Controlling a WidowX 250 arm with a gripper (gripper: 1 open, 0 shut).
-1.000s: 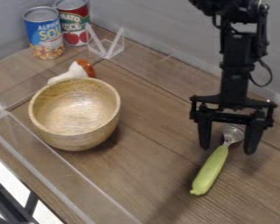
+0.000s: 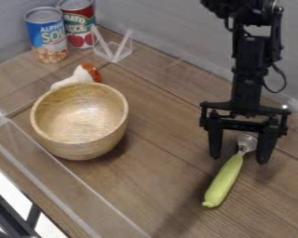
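My black gripper (image 2: 241, 143) hangs open on the right, its fingers lowered on either side of the upper end of a pale green elongated object (image 2: 223, 180) with a silvery tip, which lies lengthwise on the wooden table. Whether the fingers touch it is hard to tell.
A wooden bowl (image 2: 78, 124) sits on the left. Behind it lie a small white and red-orange object (image 2: 82, 76) and two cans, one blue (image 2: 47, 35) and one red (image 2: 78, 23). The middle of the table (image 2: 158, 130) is clear, with a wall behind.
My gripper has moved slightly to the left over the end of the green object. The other things have not moved.
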